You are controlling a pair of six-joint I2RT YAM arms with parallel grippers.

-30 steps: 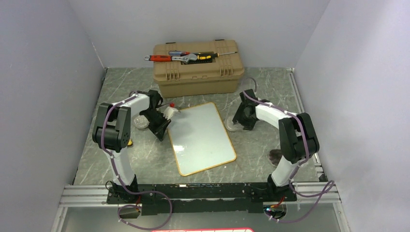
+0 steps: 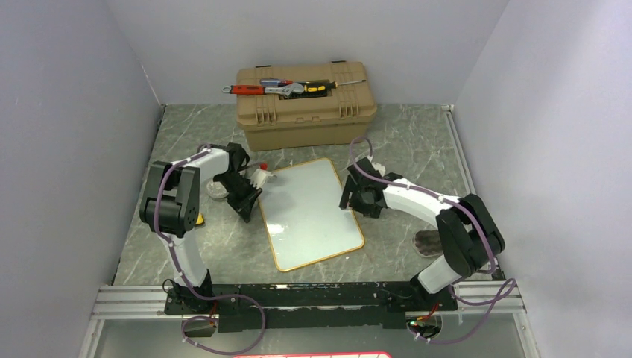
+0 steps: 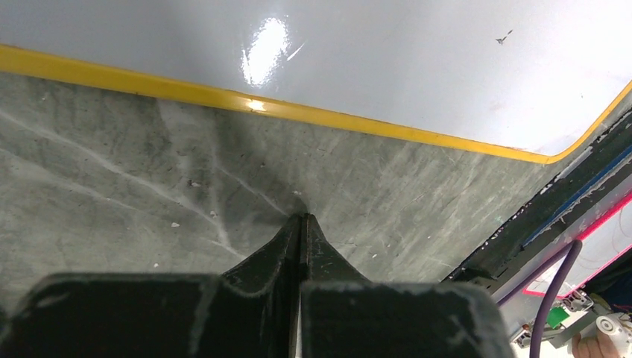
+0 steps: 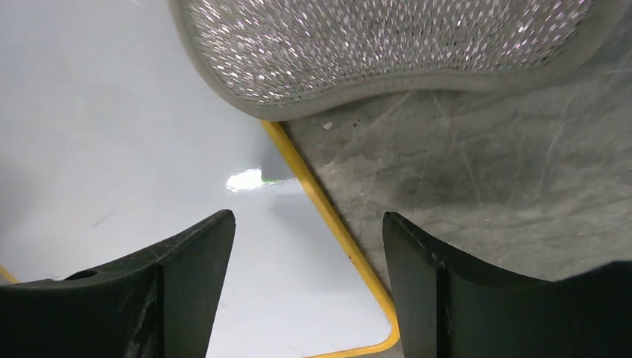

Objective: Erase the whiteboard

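Note:
The whiteboard [image 2: 311, 216], white with a yellow rim, lies flat and tilted on the grey table. A small dark mark [image 3: 504, 37] shows on it in the left wrist view, and a short green streak near its rim in the right one. My left gripper is shut beside the board's left edge, nothing visible between its tips. Over the right edge, my right gripper stands open with its gap empty. A grey, mottled pad with a smooth border [image 4: 395, 45] sits ahead of those fingers, overlapping the rim; what it is, I cannot tell.
A tan toolbox [image 2: 305, 119] with tools on top stands behind the board. To the right lies a dark grey fuzzy item [image 2: 428, 242]. A small red thing [image 2: 263, 165] and a yellow item [image 2: 200, 219] are on the left. The board's middle is clear.
My right arm has swung left and toward the front, bringing its gripper over the board's right edge. The left arm has barely moved; the whiteboard stays put.

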